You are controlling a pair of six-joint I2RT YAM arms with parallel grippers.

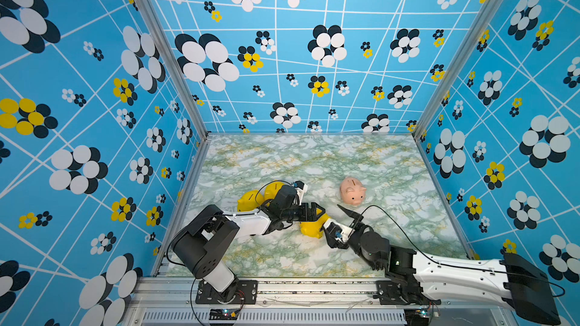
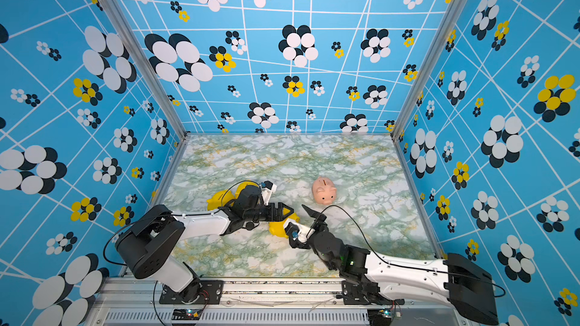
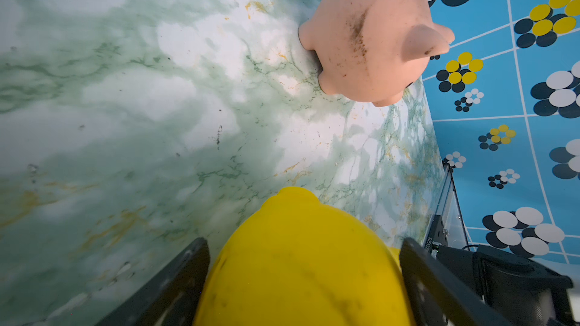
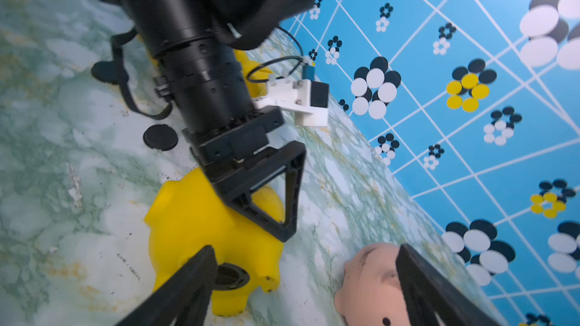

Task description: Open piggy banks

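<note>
A yellow piggy bank (image 4: 199, 229) lies tipped, its underside with a dark round opening or plug (image 4: 231, 276) turned toward my right wrist camera. My left gripper is open, with its fingers on either side of the yellow body. Whether they touch it I cannot tell. Open and empty, my right gripper faces the underside from the right, short of contact as far as I can see. Two more yellow piggy banks (image 1: 246, 201) lie partly behind the left arm. The pink piggy bank (image 1: 352, 191) stands upright farther back, slot on top.
Two black discs (image 4: 160, 137) lie flat on the marbled table beneath the left arm. Both arms come close together over the yellow bank. Open table (image 1: 314, 160) stretches across the back, and more free room lies right of the pink bank.
</note>
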